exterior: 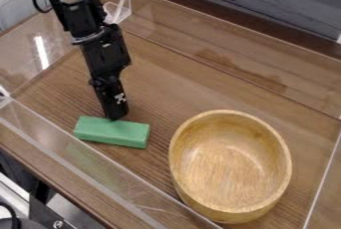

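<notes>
My black gripper (pixel 115 107) reaches down from the upper left, its tip low over the tabletop at the back edge of a green rectangular block (pixel 112 131). It looks shut, with nothing visible between its fingers; whether it touches the block is unclear. To the right sits an empty round wooden bowl (pixel 229 165).
The wooden tabletop (pixel 220 69) is clear behind the bowl and block. Transparent panels edge it at the front left and right. A grey wall (pixel 253 9) stands at the back.
</notes>
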